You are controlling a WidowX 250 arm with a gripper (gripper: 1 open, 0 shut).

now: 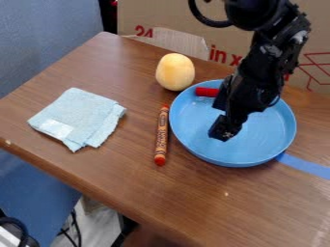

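Observation:
My black gripper (226, 118) is low over the blue plate (230, 150), in front of a red bar (206, 92) at the plate's back, which it partly hides. Whether its fingers are open or shut is hard to tell. An orange-brown marker-like stick (161, 135) lies beside the plate's left side. A folded light-blue cloth (77, 118) lies on the left of the wooden table (116, 193). A pale yellow rounded object (176, 71) stands behind the stick.
A cardboard box (161, 19) is at the back. Blue tape (304, 166) runs right of the plate. The table's front is clear; its left edge borders a grey-blue area.

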